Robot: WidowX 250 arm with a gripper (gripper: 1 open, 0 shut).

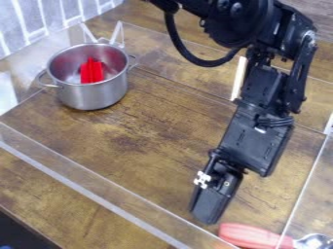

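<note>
The black gripper point(208, 202) hangs low over the wooden table at the lower right, its fingers pointing down and looking shut, with nothing visible between them. Just below and to the right of it, a red-handled utensil point(254, 236) with a metal end lies at the bottom edge, partly cut off by the frame. A steel pot point(86, 94) with two side handles stands at the upper left, holding a red object point(92, 72).
A clear tray edge point(104, 200) runs along the lower left, and a white rack point(33, 21) stands at the top left. The middle of the wooden table point(117, 156) is bare. A pale stick-like item shows behind the arm at upper right.
</note>
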